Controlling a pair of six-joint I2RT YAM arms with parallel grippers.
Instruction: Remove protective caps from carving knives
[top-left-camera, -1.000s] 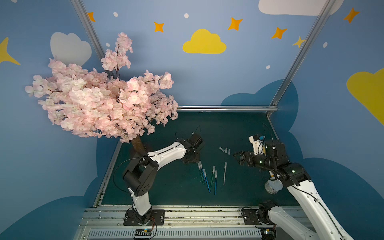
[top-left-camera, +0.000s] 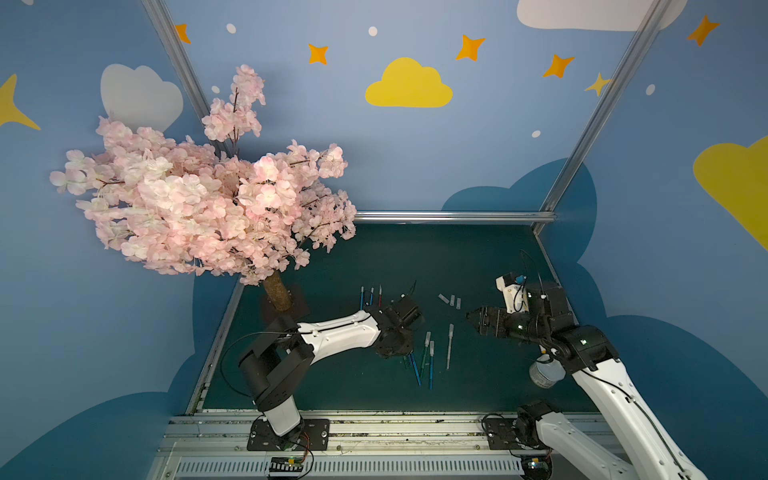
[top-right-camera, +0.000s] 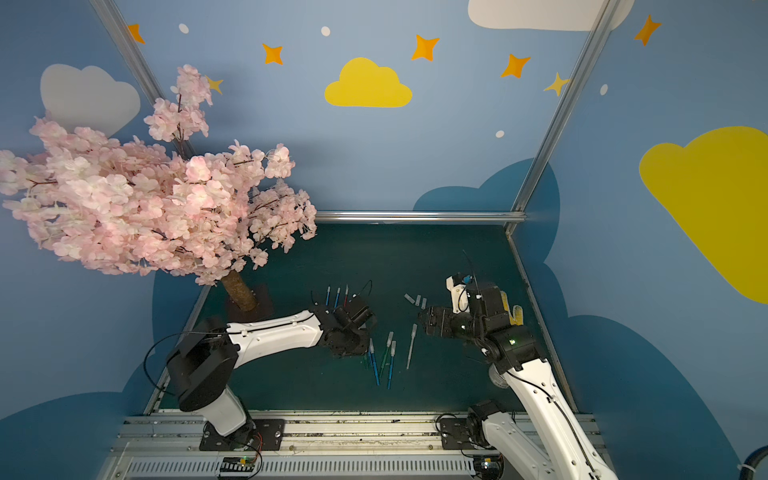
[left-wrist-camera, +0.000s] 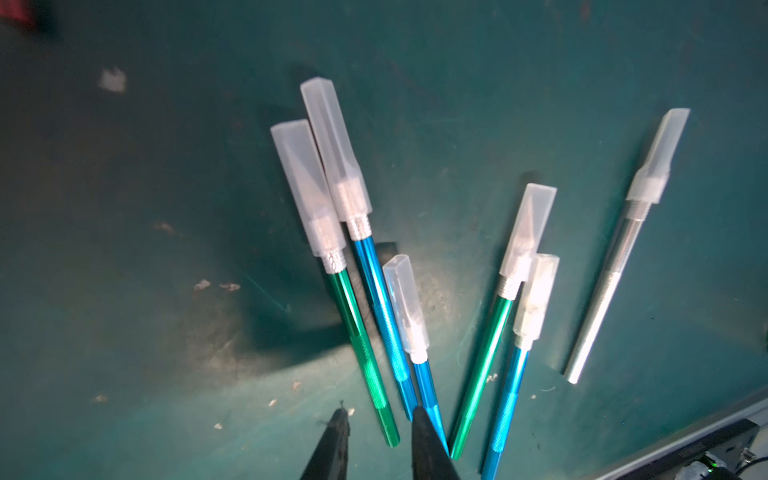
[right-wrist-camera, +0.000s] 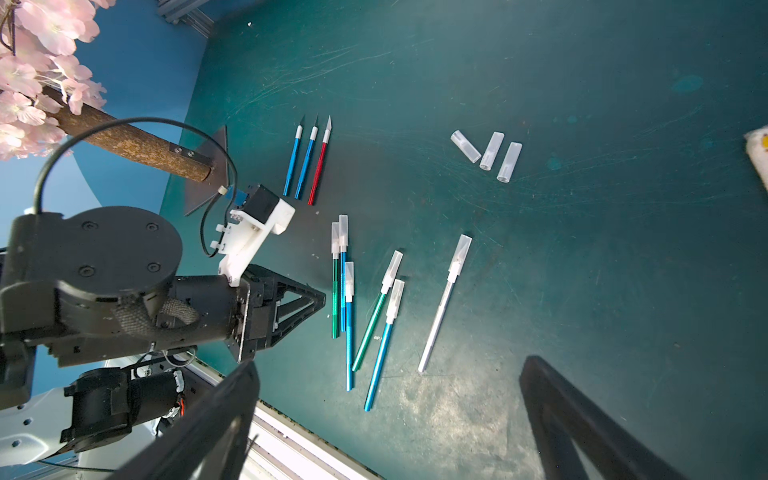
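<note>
Several capped knives lie spread over the dark green mat. In the left wrist view, a green-handled knife (left-wrist-camera: 364, 352) rests close alongside a blue-handled one (left-wrist-camera: 382, 312), both with cloudy caps. Further right are another capped green knife (left-wrist-camera: 484, 368) and a silver knife (left-wrist-camera: 608, 288). Three bare-bladed knives, including a red one (right-wrist-camera: 320, 164), lie near the tree, and three loose caps (right-wrist-camera: 492, 150) sit far back. Above the capped group's left side, my left gripper is partly open, holding nothing. My right gripper stands wide open, empty, above the mat right of the knives.
A blossom tree (top-left-camera: 216, 200) fills the left, its trunk base (right-wrist-camera: 209, 172) near the bare knives. A grey round container (top-left-camera: 546, 371) stands under the right arm. The mat's back and right are mostly bare.
My left gripper has moved toward the front and slightly right, now covering the cap ends of the leftmost capped knives in the top left view. The right arm looks practically still.
</note>
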